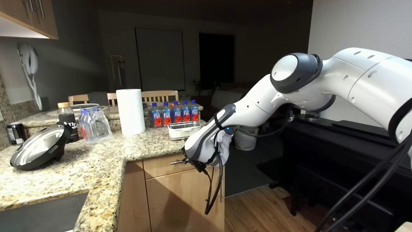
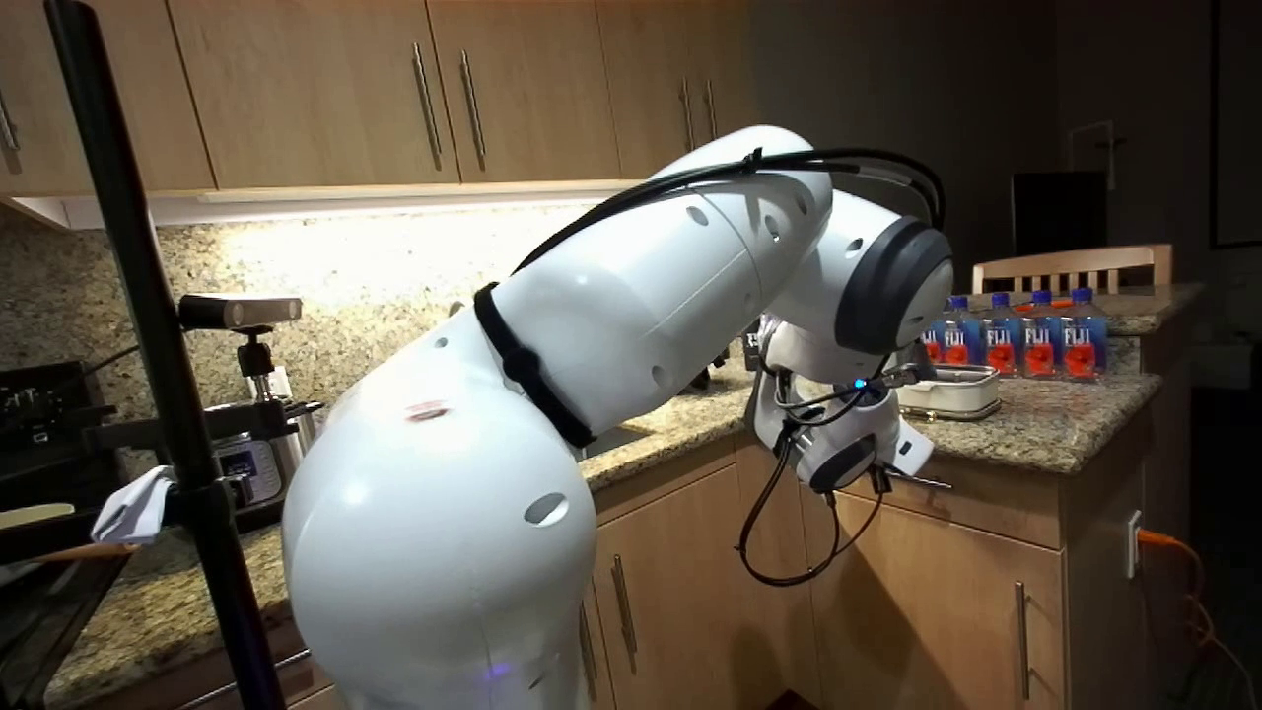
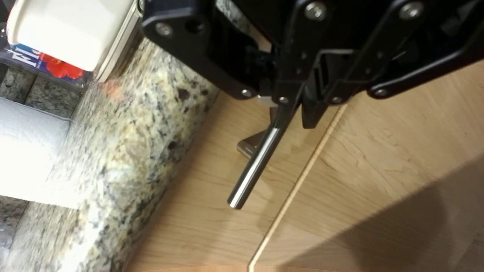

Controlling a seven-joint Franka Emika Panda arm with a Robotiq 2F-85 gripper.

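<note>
A metal bar handle crosses the wooden drawer front in the wrist view, its free end bare. My gripper is at the other part of this bar, its black fingers close together around or against it. Whether they press on the metal cannot be made out. In exterior view 1 the same handle sticks out to the left of the wrist, below the counter edge. The drawer looks flush with the cabinet. Exterior view 2 has the fingers hidden behind the wrist.
Above the drawer, a white container stands near the granite counter's edge, with several water bottles behind it. A paper towel roll is farther left. Below lies a cabinet door. The floor to the right is open.
</note>
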